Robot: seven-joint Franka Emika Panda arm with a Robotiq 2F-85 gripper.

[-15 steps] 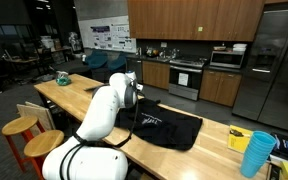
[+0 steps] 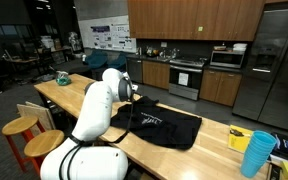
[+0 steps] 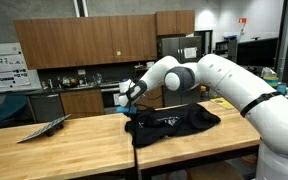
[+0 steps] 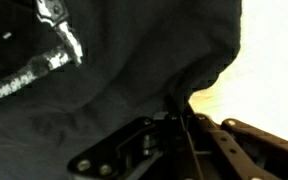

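A black cloth, seemingly a garment (image 2: 164, 124), lies spread on the wooden table. In the wrist view the dark fabric (image 4: 114, 55) fills most of the picture, with a white print (image 4: 34, 68) at the left. My gripper comes in from the bottom, its fingers close together at the fabric's edge. It is shut on the cloth, though the dark fingertips hide how much is pinched. In exterior view 2 the gripper (image 3: 129, 107) is low at the far end of the cloth (image 3: 179, 122).
A blue cup (image 2: 257, 155) and a yellow item (image 2: 240, 138) stand at the table's right end. Stools (image 2: 20, 125) are on the left. Bare tabletop (image 3: 59, 145) lies beside the cloth.
In exterior view 1 the far part of my arm has shifted slightly left. The main spread of the cloth looks much the same.
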